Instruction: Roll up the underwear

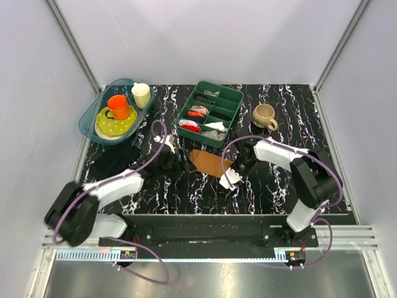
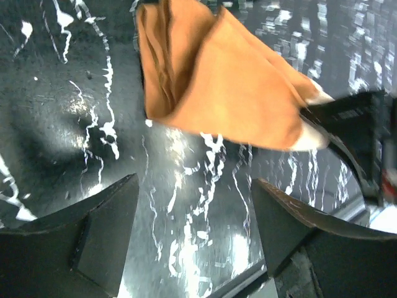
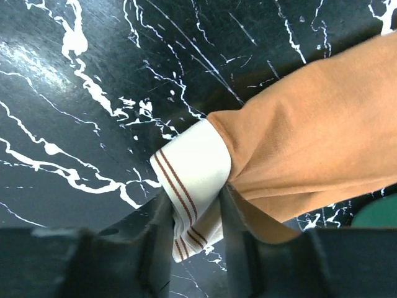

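Observation:
The orange underwear [image 1: 208, 162] lies folded lengthwise on the black marbled table. In the right wrist view its white striped waistband [image 3: 189, 161] is at my right gripper, whose fingertips press at the waistband and orange cloth; how firmly they hold it cannot be told. My left gripper stands open left of the underwear with nothing between its fingers; the left wrist view shows bare table between them and the cloth just beyond.
A green divided organizer [image 1: 231, 99] with rolled cloths stands behind the underwear. A blue tray [image 1: 90, 121] with cups and plates is back left, a tan mug [image 1: 263, 115] back right. Dark cloth [image 1: 111, 161] lies left.

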